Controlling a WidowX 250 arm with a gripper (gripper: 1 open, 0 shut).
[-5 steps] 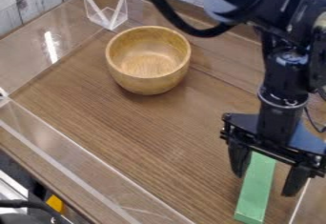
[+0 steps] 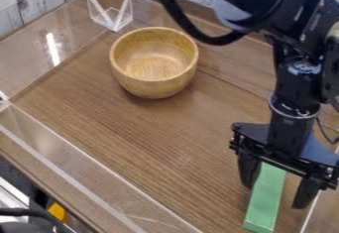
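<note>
A black robot gripper point(image 2: 276, 175) is at the lower right, open, its two fingers either side of a green bar point(image 2: 261, 211) lying lengthwise on the wooden tray floor point(image 2: 119, 148). The bar's upper end is partly under the gripper. Whether the fingers touch it cannot be told.
A tan round bowl point(image 2: 157, 59) sits at the upper left, with a clear V-shaped holder point(image 2: 110, 12) behind it. Clear walls edge the tray on the left and front. The middle of the floor is clear.
The gripper has shifted very slightly over the last second; the bar and bowl look unmoved.
</note>
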